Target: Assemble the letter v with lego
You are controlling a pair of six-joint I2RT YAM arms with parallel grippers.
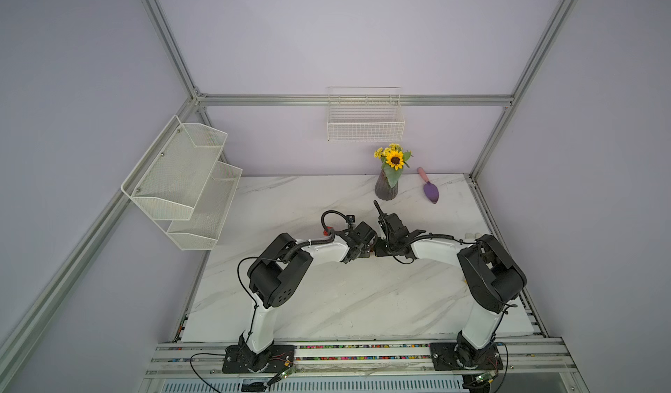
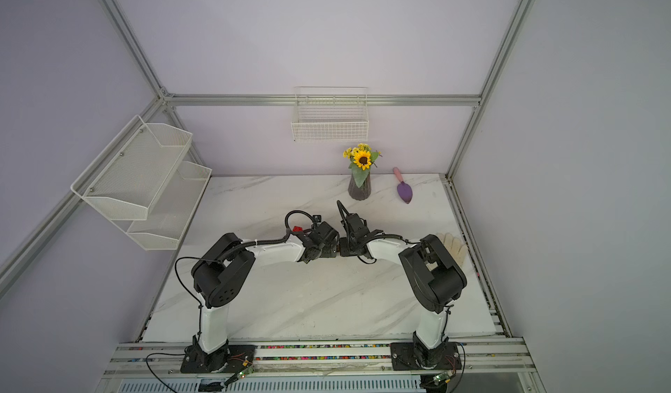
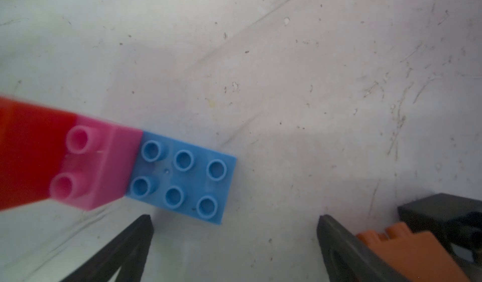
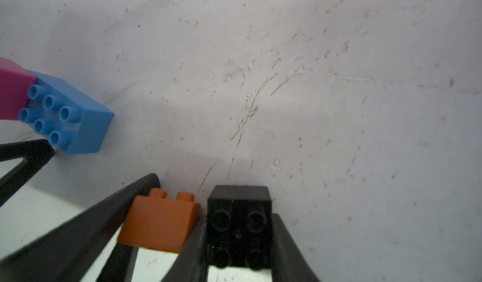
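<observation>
In the left wrist view, a red brick [image 3: 32,154], a pink brick [image 3: 95,161] and a blue brick [image 3: 181,175] form a row at the left. My left gripper is open, its fingers apart with bare table between them. Just outside its right finger sits an orange brick [image 4: 159,222]. Beside that, my right gripper is shut on a black brick [image 4: 239,199], studs facing the wrist camera. Orange and black are very close; I cannot tell whether they touch. From above, the grippers hide most of the bricks.
A vase with sunflowers [image 1: 386,185] and a purple trowel [image 1: 430,191] stand toward the back of the table. Pale gloves [image 2: 454,247] lie by the right edge, partly behind my right arm. The front middle of the table is clear.
</observation>
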